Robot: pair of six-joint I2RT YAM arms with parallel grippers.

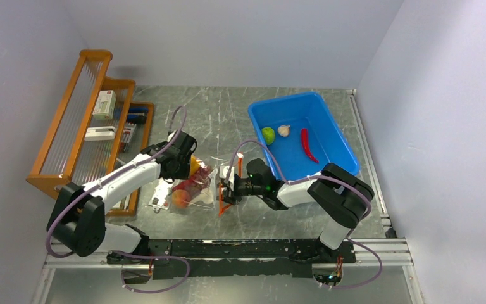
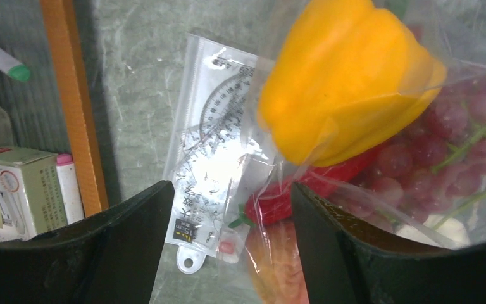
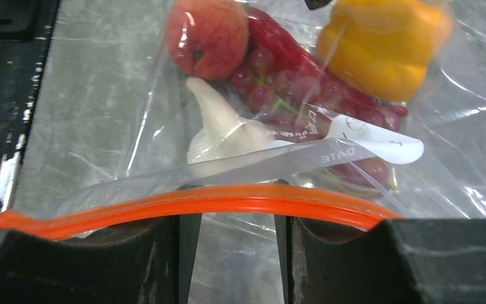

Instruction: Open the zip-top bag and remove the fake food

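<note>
The clear zip bag [image 3: 158,126] lies on the table with fake food inside. A yellow pepper [image 2: 348,82], a red chili [image 2: 278,201], grapes [image 3: 278,95], a peach [image 3: 205,38] and a pale garlic-like piece [image 3: 224,126] show through the plastic. An orange zip strip [image 3: 240,198] edges the bag's right end. My right gripper is at that strip, fingers apart, with the strip crossing in front of them; no grip on it shows. Over the bag's left part, my left gripper has its fingers apart, with bag film near its right finger [image 2: 316,212].
A blue bin [image 1: 291,161] at the right holds a green item [image 1: 268,135], a garlic [image 1: 283,130] and a red chili [image 1: 309,145]. Left stands a wooden shelf [image 1: 88,101]. A clear pouch with a protractor and rulers [image 2: 212,145] lies by the bag. The table behind the bag is bare.
</note>
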